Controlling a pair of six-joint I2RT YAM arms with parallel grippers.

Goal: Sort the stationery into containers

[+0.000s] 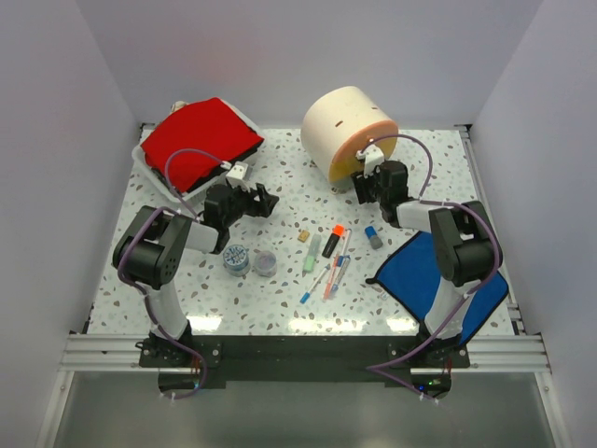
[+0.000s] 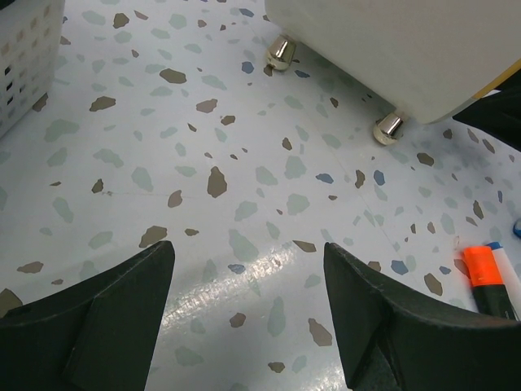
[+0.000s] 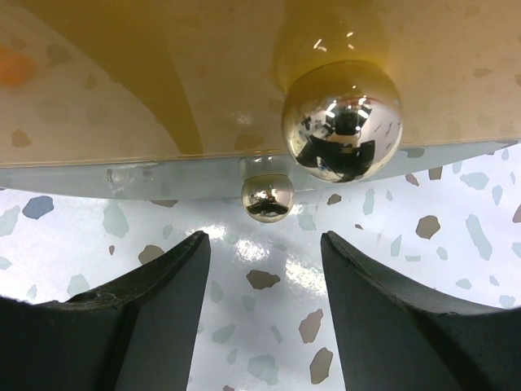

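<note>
Loose stationery lies mid-table in the top view: an orange-capped black marker (image 1: pixel 332 241), a green stick-shaped item (image 1: pixel 312 253), several slim pens (image 1: pixel 340 266), a small yellowish block (image 1: pixel 304 236) and a blue-and-grey item (image 1: pixel 373 237). Two round tubs stand to the left, a blue-patterned one (image 1: pixel 236 260) and a clear one (image 1: pixel 266 263). My left gripper is open over bare table, left of the cylinder. Close to the front of a cream cylinder (image 1: pixel 340 131) with an amber face, my right gripper stands open below a shiny round knob (image 3: pixel 343 122), nothing between its fingers.
At the back left sits a white basket (image 1: pixel 250 122) with a red cloth (image 1: pixel 198 135) over it. A dark blue cloth (image 1: pixel 429 280) covers the front right. Bare table lies between the basket and the cylinder.
</note>
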